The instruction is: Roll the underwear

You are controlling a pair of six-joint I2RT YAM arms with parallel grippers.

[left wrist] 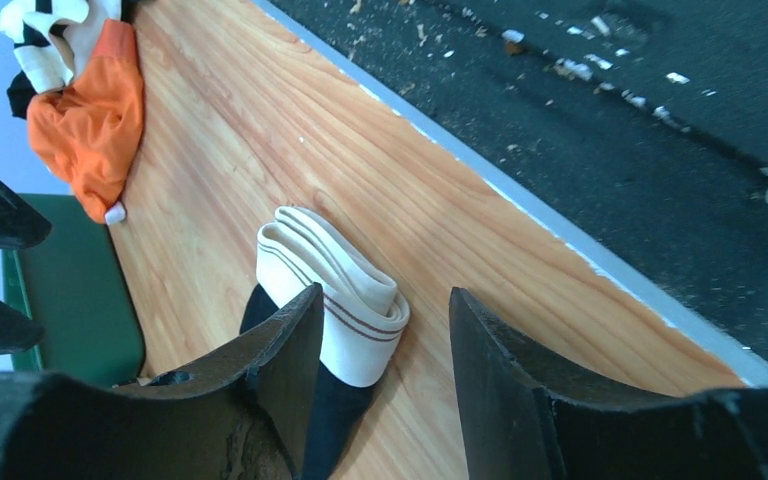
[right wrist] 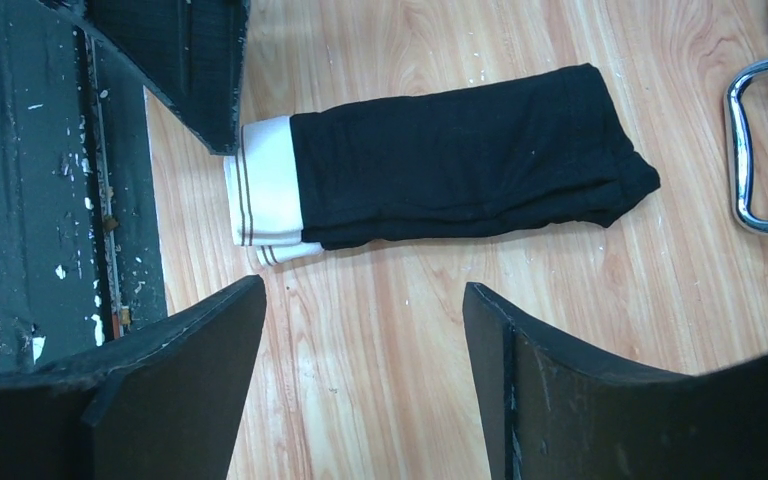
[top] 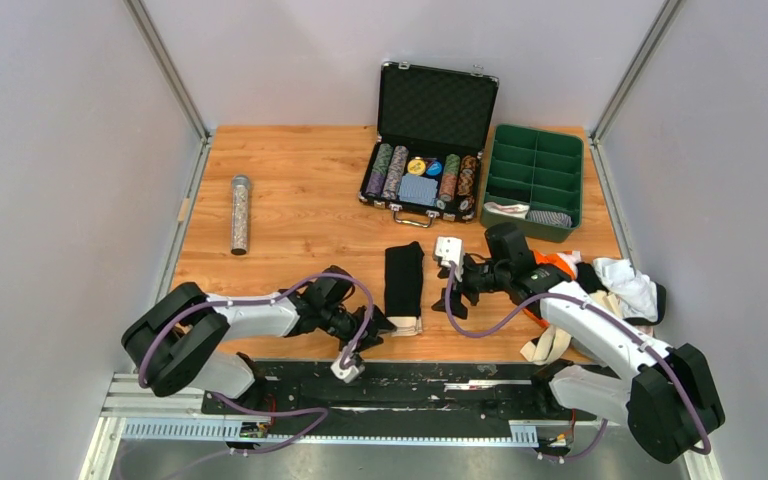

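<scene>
The underwear lies flat on the table as a long folded black strip, its white waistband end toward the front edge. In the left wrist view the white waistband shows folded layers with thin dark stripes. My left gripper is low at that waistband end, fingers apart; its fingers stand around the band's corner, and I cannot tell whether they touch it. To the right of the strip, my right gripper is open with only bare wood between its fingers.
A pile of clothes lies at the right. Behind stand an open case of chips and a green divided box holding a few folded items. A shaker-like tube lies at the left. The table's middle left is clear.
</scene>
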